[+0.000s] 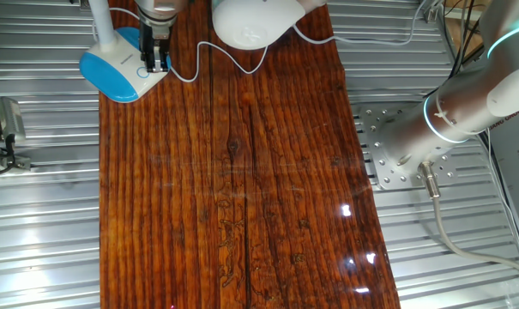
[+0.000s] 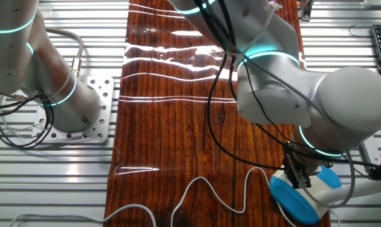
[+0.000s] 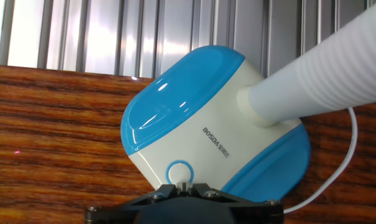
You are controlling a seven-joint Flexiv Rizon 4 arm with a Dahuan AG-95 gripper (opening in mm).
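Note:
A lamp base, white with blue ends, lies at the edge of the wooden board, a ribbed white stem rising from it. On its white strip is a round button ringed in blue. My gripper is shut, its fingertips meeting right at the near edge of the button in the wrist view; nothing shows between them. Whether they touch the button cannot be told. In exterior view 1 the gripper points down over the right part of the lamp base. The arm partly covers the base in exterior view 2.
A white cable runs from the lamp across the far part of the wooden board. The rest of the board is bare. A small grey device stands on the slatted metal table at left.

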